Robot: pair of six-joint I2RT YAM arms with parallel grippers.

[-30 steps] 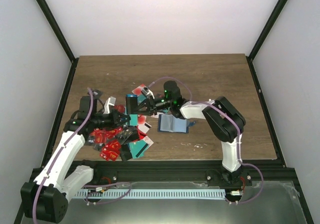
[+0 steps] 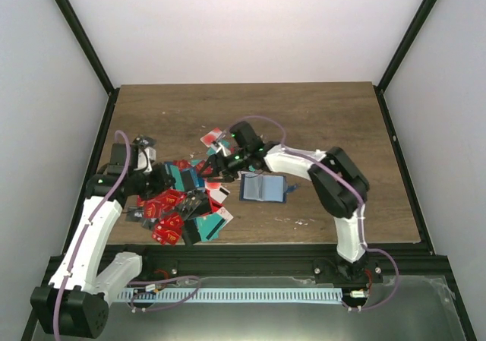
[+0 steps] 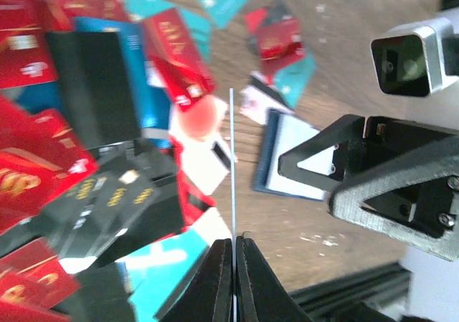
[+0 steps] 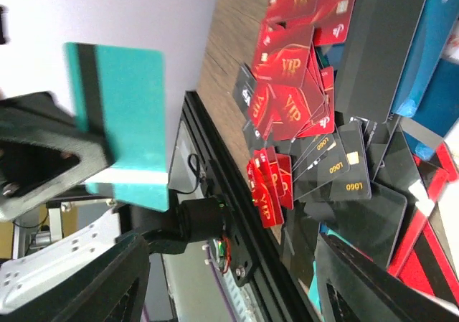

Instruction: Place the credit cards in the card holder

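My left gripper is shut on a teal card [image 4: 125,121] with a dark stripe. The left wrist view shows that card edge-on as a thin upright line; the right wrist view shows its broad face, raised off the table. My right gripper stands open above the card pile, nothing between its fingers. Below lie many loose cards: red VIP cards [image 4: 290,64], black cards [image 4: 380,46] and teal cards [image 3: 165,268]. The card holder [image 2: 263,188], blue with pale inner panels, lies spread open right of the pile.
The two grippers are close together over the pile, and the right forearm [image 2: 292,161] reaches across behind the card holder. Bare wooden table [image 2: 334,121] stretches along the back and right. A dark frame rail [image 2: 228,254] runs along the front edge.
My left gripper has moved left, away from my right gripper.
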